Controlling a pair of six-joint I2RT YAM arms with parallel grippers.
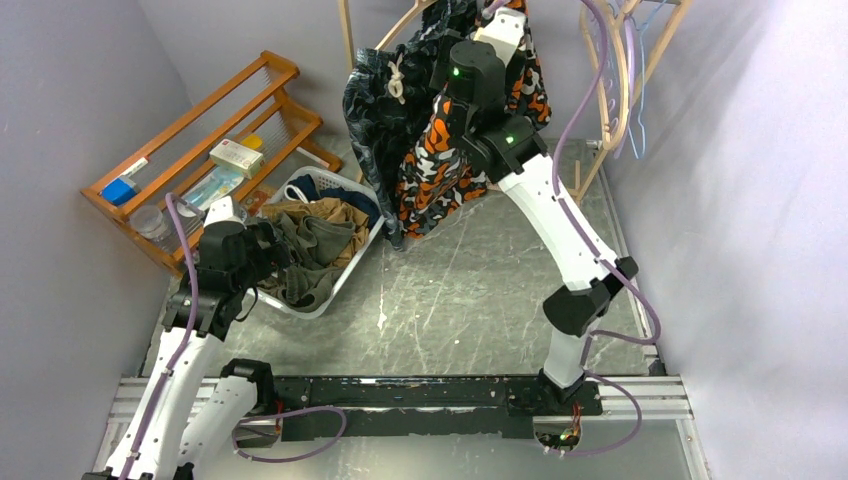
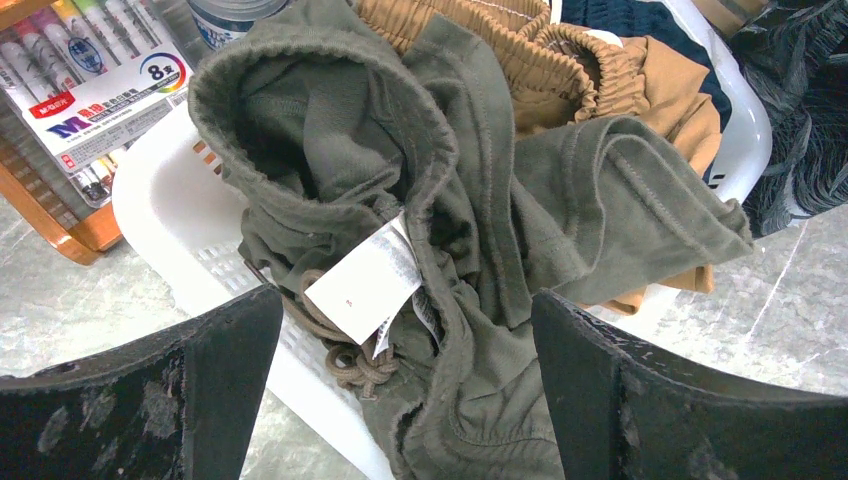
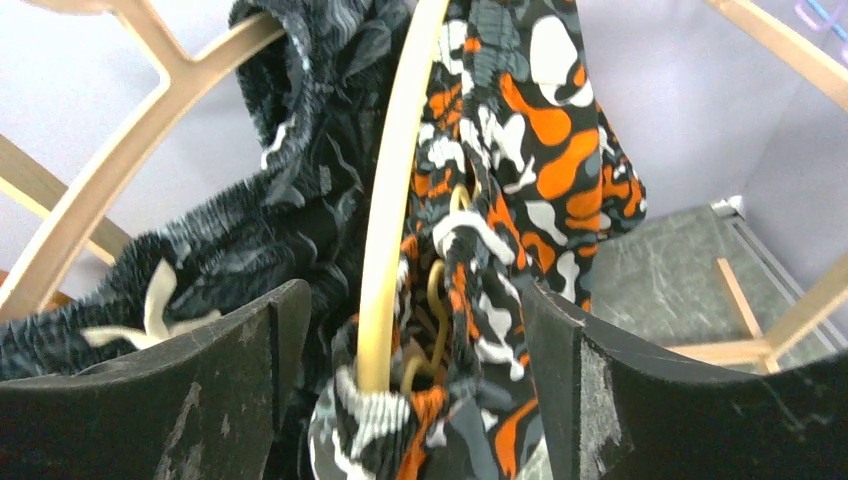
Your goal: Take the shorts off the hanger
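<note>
Camouflage shorts in orange, white and black [image 1: 432,180] hang from the wooden rack at the top, beside dark shorts [image 1: 375,120]. In the right wrist view, a pale wooden bar [image 3: 390,200] and a yellow hanger [image 3: 436,300] run into the camouflage fabric [image 3: 550,140]. My right gripper is open around that fabric and the bar, its fingers apart on either side. My left gripper is open over olive clothing [image 2: 480,220] in a white basket [image 2: 180,220], with nothing held.
A wooden shelf [image 1: 180,130] with boxes and jars stands at the left. More empty hangers hang from the same rack at the upper right. The floor [image 1: 450,310] in front of the rack is clear.
</note>
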